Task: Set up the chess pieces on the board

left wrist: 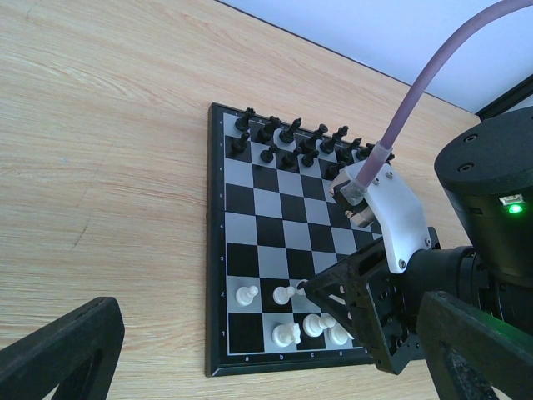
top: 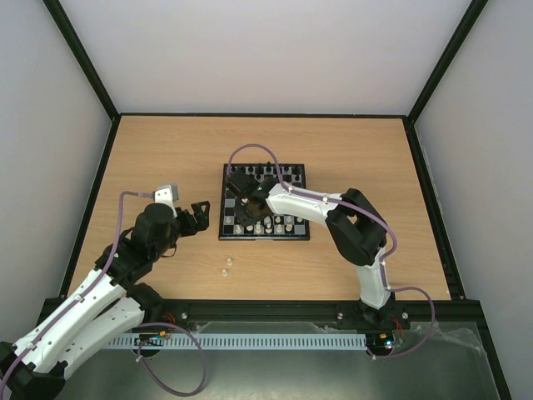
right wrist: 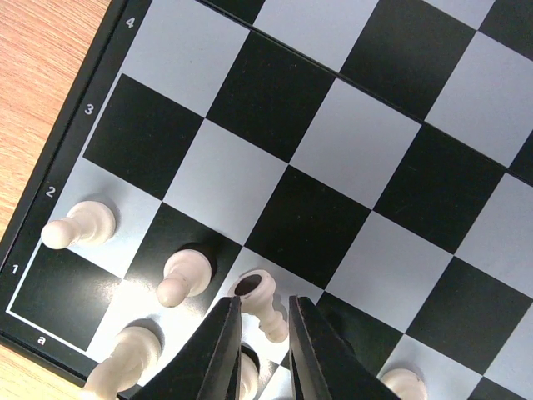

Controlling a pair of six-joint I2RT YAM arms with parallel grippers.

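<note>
A white pawn [right wrist: 261, 300] lies tipped on a light square in the second row, its dark underside facing up and away from my right gripper. That gripper is slightly open, with one finger [right wrist: 218, 346] on each side of the pawn's head end. Upright white pawns stand on a2 [right wrist: 90, 222] and b2 [right wrist: 186, 273] to its left. In the left wrist view the right hand hides part of the chessboard [left wrist: 215, 250]. My left gripper [top: 202, 215] hangs left of the board, wide open and empty.
Several black pieces [left wrist: 291, 131] line the board's far side. White back-row pieces, among them a rook [left wrist: 286, 334], stand close around the right fingers. Two small white pieces [top: 230, 262] sit on the table in front of the board. Table at the left is clear.
</note>
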